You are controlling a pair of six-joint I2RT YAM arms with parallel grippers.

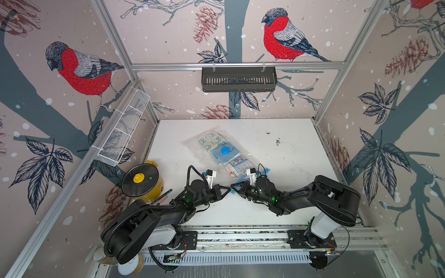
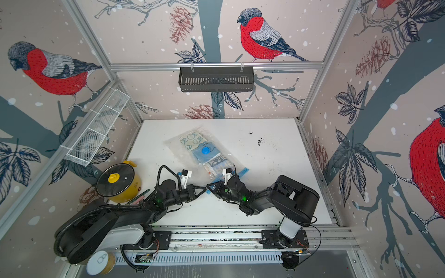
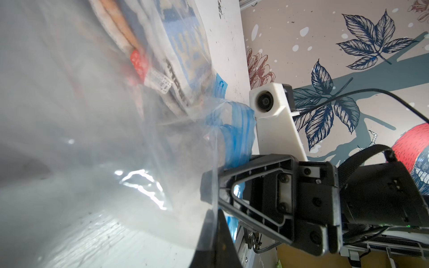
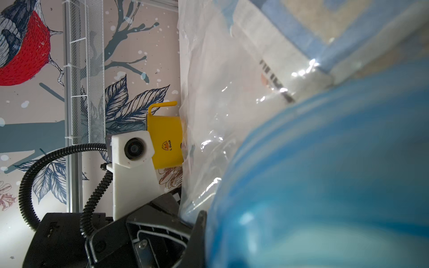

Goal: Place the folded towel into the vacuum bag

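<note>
The clear vacuum bag [image 1: 194, 143] lies diagonally on the table, with folded towels [image 1: 208, 139] inside and a blue round valve [image 1: 225, 150] on top. Both grippers are at the bag's near opening, edged in blue zip strip [image 3: 234, 134]. My left gripper [image 1: 228, 189] is shut at the near edge's left side; whether film sits between its fingertips is unclear. My right gripper [image 1: 235, 186] is shut on the blue edge of the bag, close beside the left one. In the right wrist view the blue plastic [image 4: 321, 187] fills much of the frame and hides the fingertips.
A yellow pot [image 1: 153, 185] with a dark lid stands at the left edge, a white wire rack [image 1: 122, 127] hangs on the left wall, and a dark basket [image 1: 238, 83] on the back rail. The table's right is clear, and the bag reaches nearly to the back edge.
</note>
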